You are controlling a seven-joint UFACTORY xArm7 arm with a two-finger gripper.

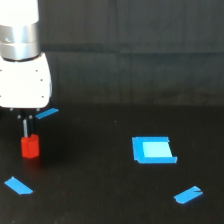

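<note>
A small red block [30, 147] is at the left of the dark table in the camera view. My gripper [27, 132] points down from above, its fingertips at the block's upper edge. The fingers are small and dark against the background, so whether they grip the block or just stand at it cannot be made out. It is also unclear whether the block touches the table.
Blue tape frames a pale square [156, 149] on the table, right of centre. Strips of blue tape lie at the front left [18, 186], front right [188, 195] and behind the gripper [47, 113]. Between block and square the surface is clear.
</note>
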